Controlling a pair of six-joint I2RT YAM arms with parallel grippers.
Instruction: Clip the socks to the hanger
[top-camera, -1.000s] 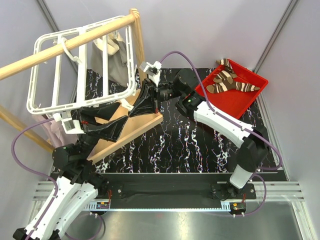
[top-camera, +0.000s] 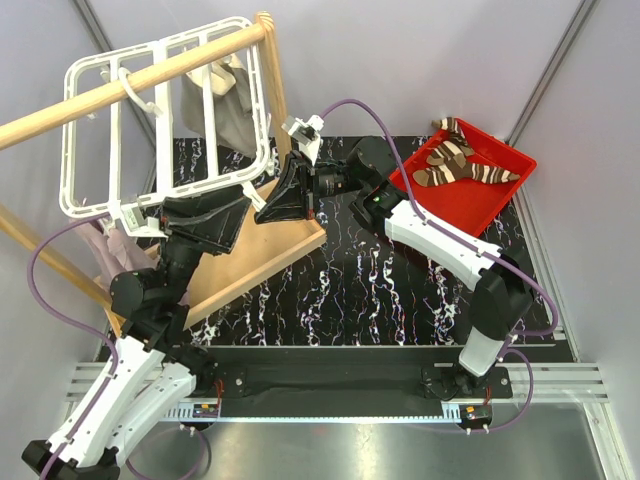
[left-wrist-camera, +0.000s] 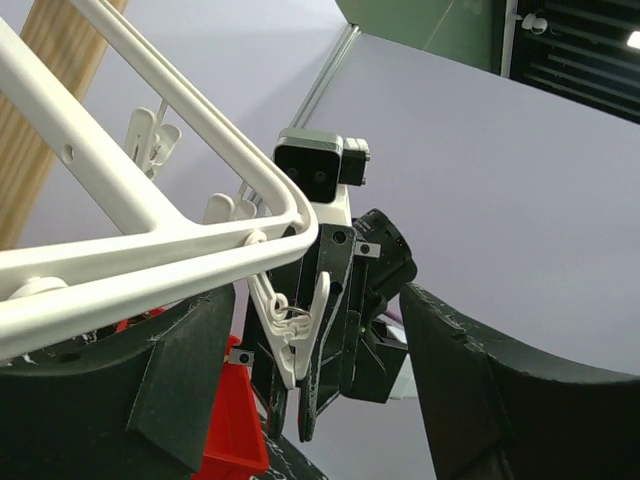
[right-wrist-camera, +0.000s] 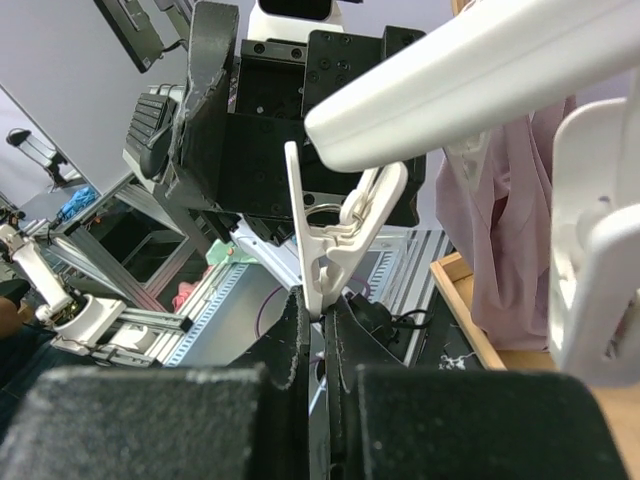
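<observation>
The white hanger (top-camera: 165, 120) hangs from a wooden bar. A white clip (left-wrist-camera: 290, 325) dangles from its front right corner. My right gripper is shut on the lower end of this clip (right-wrist-camera: 335, 235), whose handles point up beside the hanger's rail. In the left wrist view, fingers (left-wrist-camera: 170, 390) of my left gripper stand apart, one on each side of the clip and clear of it; the left one is near the hanger's corner. Brown-and-cream striped socks (top-camera: 465, 172) lie in the red bin (top-camera: 480, 215).
A grey cloth (top-camera: 230, 115) hangs behind the hanger, and a pink cloth (right-wrist-camera: 495, 230) hangs at its left side. Below stands the rack's wooden base (top-camera: 255, 255). The black marbled table (top-camera: 380, 300) is clear at centre.
My left gripper has risen towards the hanger's front rail, and its fingers have come closer together. The hanger has shifted and tilted slightly. My right arm has stayed almost still.
</observation>
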